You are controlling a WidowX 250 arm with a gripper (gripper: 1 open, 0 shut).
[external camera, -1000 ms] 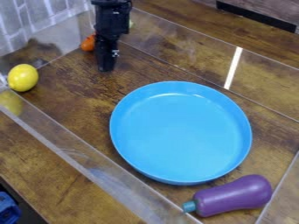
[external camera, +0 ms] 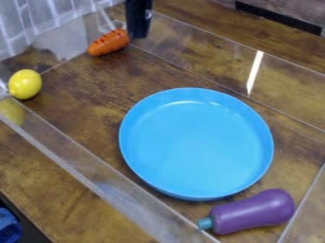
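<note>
My dark gripper is at the top of the camera view, above and right of an orange carrot that lies near the back left. The gripper looks shut, with nothing visible between its fingers. A blue plate rests in the middle right. A yellow lemon sits at the left, and a purple eggplant lies at the lower right.
A clear plastic wall runs along the left and front of the wooden surface. A blue object shows at the bottom left corner. The upper right of the surface is clear.
My gripper has risen from beside the carrot toward the top edge of the view, uncovering the carrot. The carrot, lemon, plate and eggplant appear unmoved.
</note>
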